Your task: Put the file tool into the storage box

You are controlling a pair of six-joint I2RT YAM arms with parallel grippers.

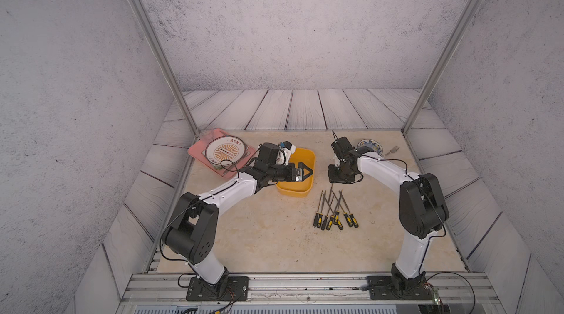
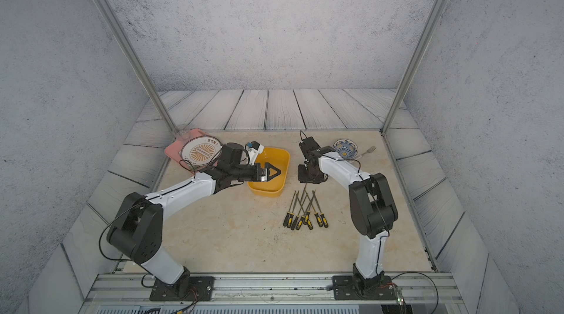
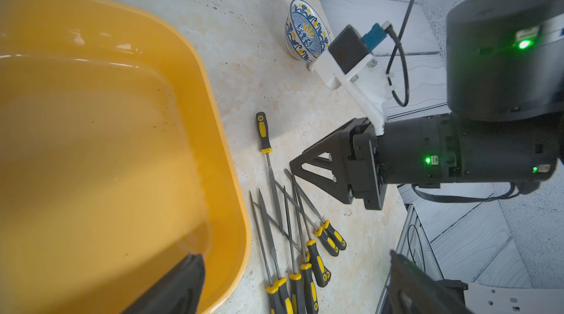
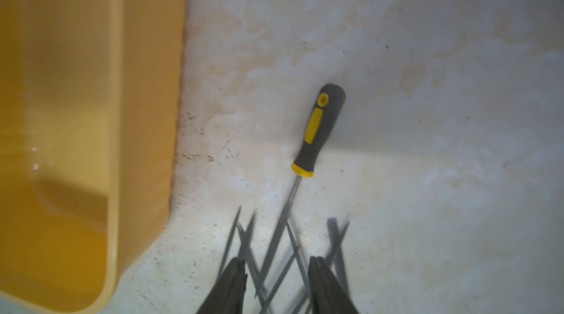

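Note:
The yellow storage box (image 1: 285,189) stands in the middle of the table, no file visible inside. In the right wrist view a single file (image 4: 317,129) lies on the table beside the box, its black and yellow handle pointing away and its blade reaching among several other files whose handles face the front. My right gripper points down above these blades, open and empty; the loose handle lies ahead of its fingers. Over the box my left gripper (image 1: 307,173) stands open, holding nothing.
A pink tray with a patterned plate (image 1: 225,150) lies at the back left. At the back right are a blue patterned bowl (image 3: 306,30) and a fork (image 1: 391,150). The two grippers are close together. Free room lies at the front of the table.

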